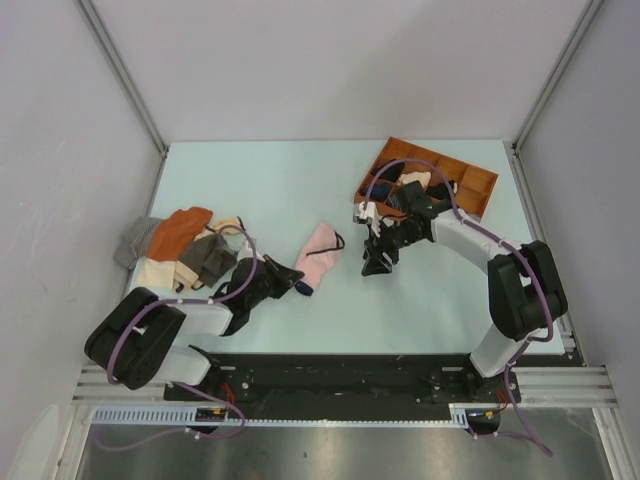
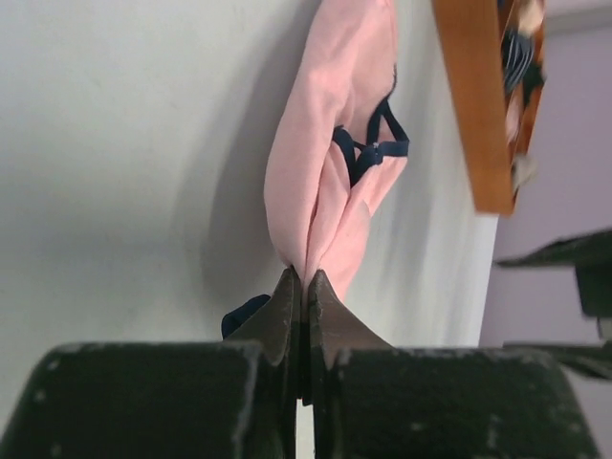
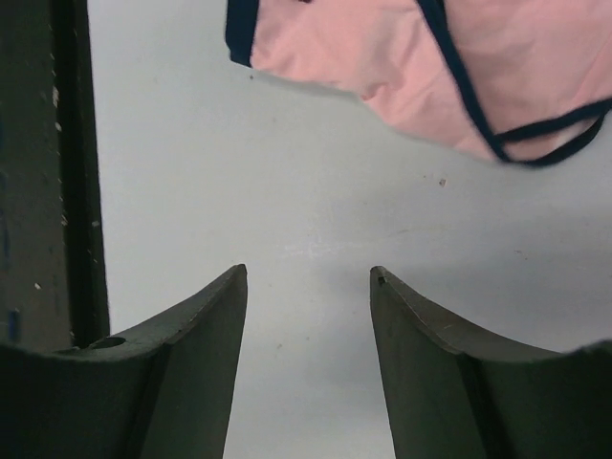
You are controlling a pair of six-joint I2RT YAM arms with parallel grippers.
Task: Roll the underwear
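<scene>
The pink underwear [image 1: 320,250] with navy trim lies stretched out near the table's middle, its navy end at my left gripper [image 1: 293,275]. In the left wrist view it is bunched and lifted into the tips of my left gripper, which is shut on it. My right gripper [image 1: 376,255] stands apart to the right of the underwear, part open with nothing between its fingers; the right wrist view shows the pink cloth [image 3: 421,67] beyond its tips.
A loose, jumbled pile of clothes [image 1: 180,235] lies at the left. A wooden compartment box [image 1: 460,180] with garments stands at the back right. The table's centre back and front right are clear.
</scene>
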